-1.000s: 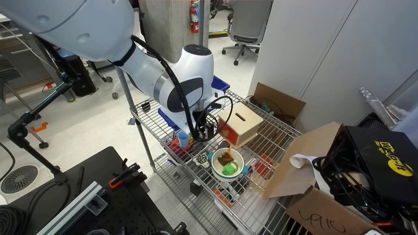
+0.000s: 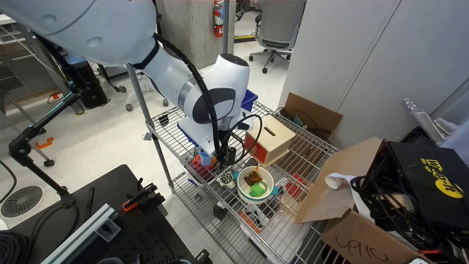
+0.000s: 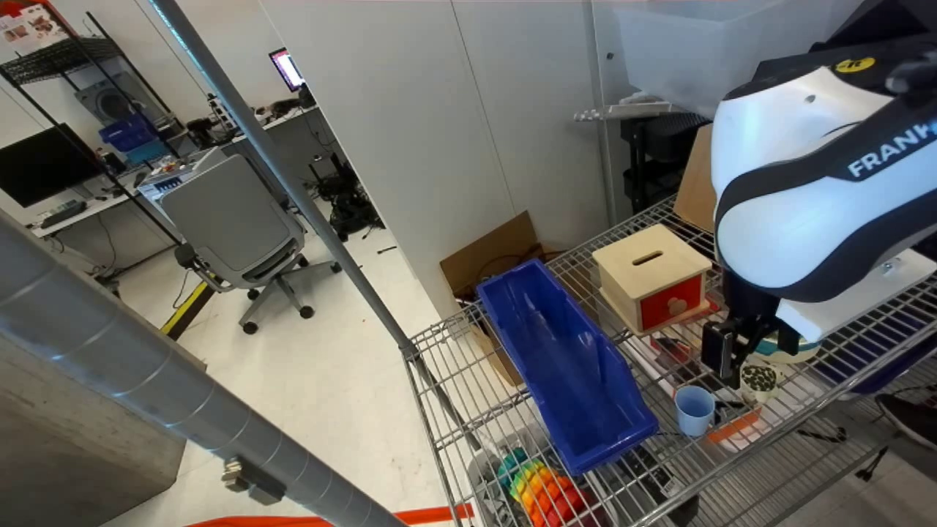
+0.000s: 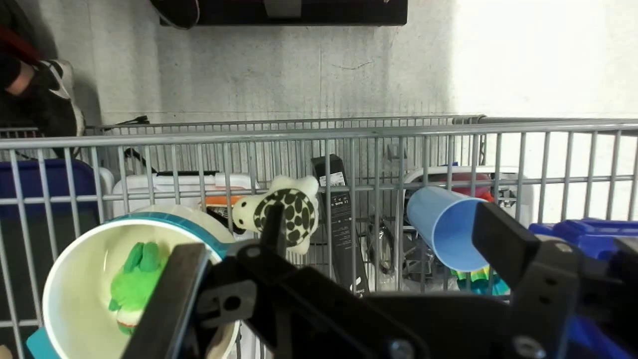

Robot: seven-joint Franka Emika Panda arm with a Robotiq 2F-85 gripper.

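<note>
My gripper (image 2: 228, 156) hangs above the wire shelf, close to the bowl. In the wrist view the gripper is open, its dark fingers (image 4: 503, 230) far apart with nothing held between them. A spotted turtle toy (image 4: 285, 212) lies on the shelf beyond the left finger. The light blue cup (image 4: 445, 227) lies in view near the right finger; exterior view 2 shows the cup (image 3: 695, 409) upright. A cream bowl with a teal band (image 2: 243, 193) contains a green plush toy (image 2: 258, 189) and a brown toy (image 2: 252, 178). The left finger partly hides the bowl in the wrist view.
A wooden box with a red front (image 3: 672, 301) stands behind the gripper, and a long blue bin (image 3: 562, 364) occupies the shelf's other end. An open cardboard box (image 2: 347, 211) borders the shelf in exterior view 1. The wire shelf (image 4: 383, 132) has open gaps.
The arm has shifted slightly right and toward the front of exterior view 1, bringing the gripper lower and nearer the turtle and bowl. The cup, turtle, bowl and wooden box have stayed put.
</note>
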